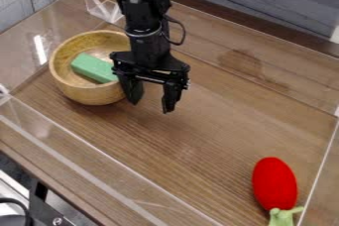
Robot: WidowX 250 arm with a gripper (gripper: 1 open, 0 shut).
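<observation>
The black arm reaches down from the top of the view, and its gripper (150,89) stands open over the wooden table, just right of a tan bowl (73,79) with a green block (93,67) inside. The left finger is at the bowl's right side, partly covering it; whether they touch I cannot tell. I see nothing held between the fingers.
A red plush object with a green top, like a strawberry or radish (275,182), lies at the lower right. The middle and upper right of the table (219,101) are clear. A dark cable (14,204) shows at the lower left edge.
</observation>
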